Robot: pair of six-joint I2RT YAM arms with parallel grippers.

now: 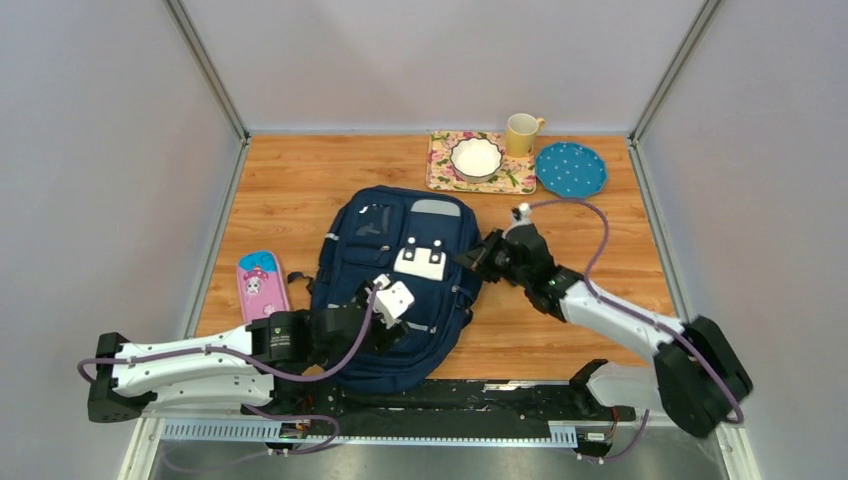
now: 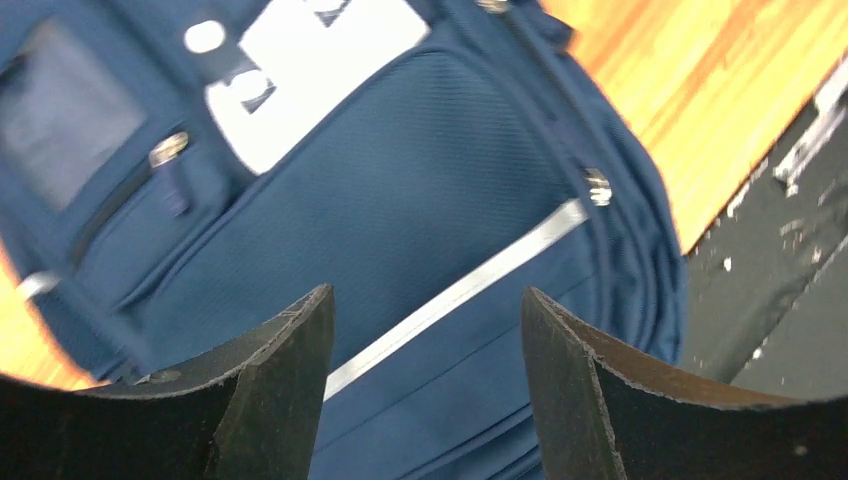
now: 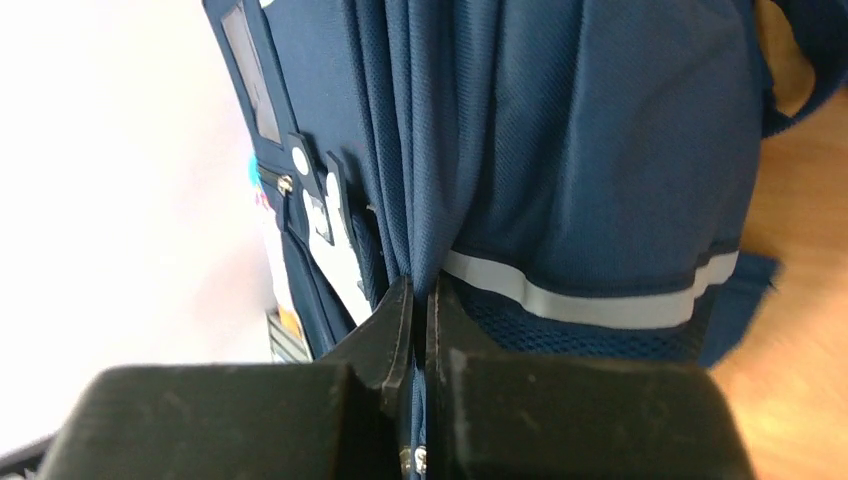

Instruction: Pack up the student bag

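A navy backpack [image 1: 380, 290] lies front side up in the middle of the table, with a white buckle patch [image 1: 420, 263] on it. My right gripper is shut on a fold of fabric along the backpack's right side. Over the lower front of the bag, my left gripper stands open, with only bag fabric and a pale strip [image 2: 460, 292] showing beneath its fingers. A pink pencil case [image 1: 262, 287] with a blue top rests left of the bag.
At the back right, a floral tray [image 1: 440, 178] carries a white bowl [image 1: 476, 157] and a yellow mug [image 1: 521, 134]. Beside it is a blue dotted plate [image 1: 571, 170]. Bare wood [image 1: 280, 190] lies at the back left.
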